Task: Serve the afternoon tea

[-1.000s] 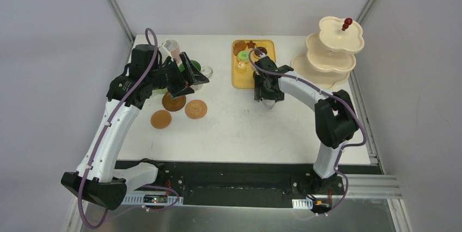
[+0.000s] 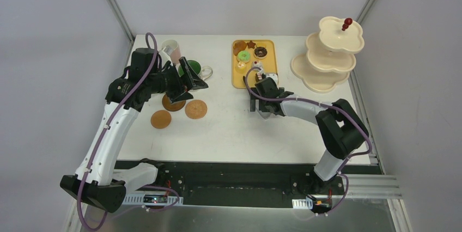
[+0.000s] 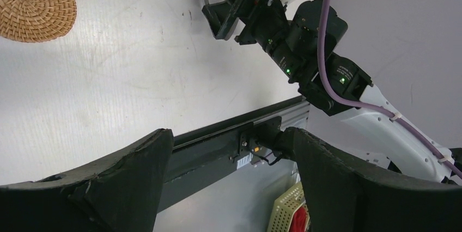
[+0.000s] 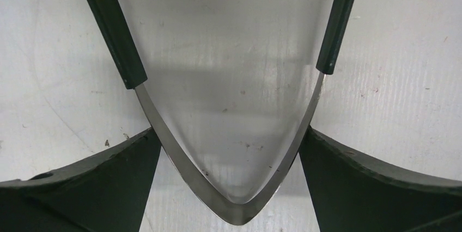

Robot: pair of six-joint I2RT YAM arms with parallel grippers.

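Steel tongs (image 4: pixel 236 214) with dark handle sleeves (image 4: pixel 340 22) show in the right wrist view, their bend toward the camera. My right gripper is open, one finger on either side of the tongs; whether both touch the metal I cannot tell. Above the table in front of the yellow tray (image 2: pixel 237 82), the right arm hides part of it. Pastries including a green ring (image 2: pixel 243 56) and a dark ring (image 2: pixel 260 52) lie on the tray. Over the cups at left, my left gripper (image 2: pixel 193 86) stands open and empty. A cream three-tier stand (image 2: pixel 329 60) is empty at back right.
A pink cup (image 2: pixel 171 49) and a green-filled glass cup (image 2: pixel 206 73) stand near the left gripper, partly covered by it. Several round woven coasters (image 2: pixel 195 109) lie in front of them. The table's front middle is clear.
My right gripper and the tongs have shifted toward the table's front and slightly left, uncovering more of the tray and stand. The left arm has barely moved.
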